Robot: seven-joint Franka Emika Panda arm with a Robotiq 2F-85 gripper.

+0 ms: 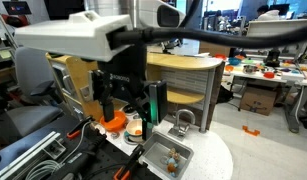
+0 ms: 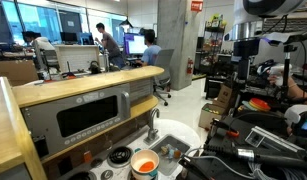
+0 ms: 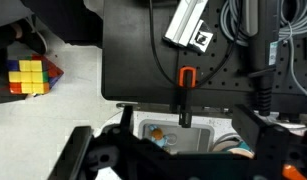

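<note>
In the wrist view my gripper is open, its dark fingers far apart with nothing between them. It hangs high over the front of the play kitchen, large in exterior view 1 and at the right in exterior view 2. Below it, in the wrist view, lie the black base's edge and part of the grey sink. Small colourful items rest in the sink. A pale bowl with something teal and orange inside stands beside the sink, near an orange dish.
A Rubik's cube lies left of the black base. Cables and an orange-ended clamp piece cover parts of the base. A faucet rises behind the sink; a toy microwave stands behind the burners. White tabletop right of the sink is bare.
</note>
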